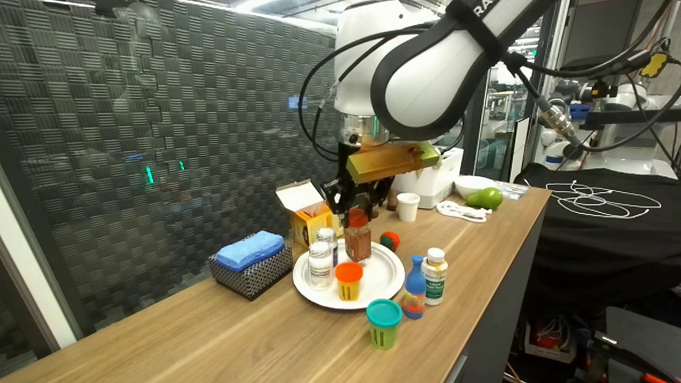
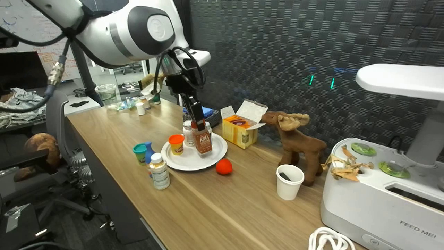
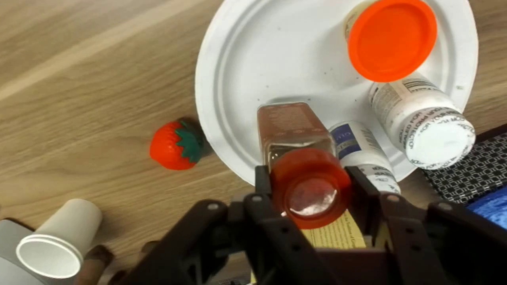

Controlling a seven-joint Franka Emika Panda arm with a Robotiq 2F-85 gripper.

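Note:
A clear spice bottle with reddish-brown contents and a red cap [image 3: 311, 190] is held upright by my gripper, its fingers on either side of the cap. In exterior view 1 the bottle [image 1: 358, 244] is over the far part of the white plate [image 1: 383, 281]; whether its base touches the plate I cannot tell. Also on the plate stand an orange-lidded tub [image 1: 348, 281] and two white pill bottles, one nearer [image 3: 423, 123] and one slimmer [image 3: 359, 147] right beside the spice bottle.
A strawberry toy [image 3: 174, 145] lies just off the plate's rim. Near the front are a teal-lidded tub [image 1: 384, 322], a blue bottle [image 1: 415, 287] and a white supplement bottle [image 1: 434, 277]. Behind are an open yellow box [image 2: 239, 131], a toy moose [image 2: 297, 143] and a paper cup [image 2: 289, 183].

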